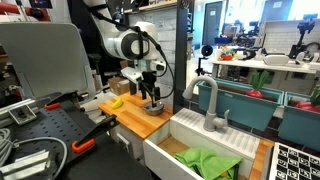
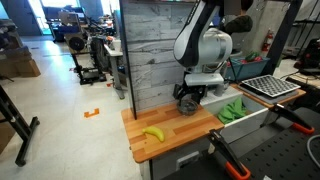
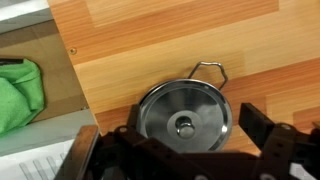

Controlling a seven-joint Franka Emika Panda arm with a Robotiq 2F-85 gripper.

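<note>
A round metal pot with a lid (image 3: 184,108) sits on the wooden counter, its knob and one wire handle showing in the wrist view. In exterior view 1 the same pot (image 1: 153,108) is near the counter's sink side. My gripper is open above it, with a dark finger (image 3: 262,128) to the right of the lid and the other to its left. From the side, the gripper (image 1: 146,82) hangs close over the pot; whether it touches the lid I cannot tell. Nothing shows gripped between the fingers.
A yellow banana (image 2: 153,133) lies on the counter, apart from the pot. The sink beside it contains a green cloth (image 1: 208,161). A tall faucet (image 1: 212,95) rises behind the sink, and a white rack (image 1: 292,162) stands beyond. A grey panel (image 2: 160,60) backs the counter.
</note>
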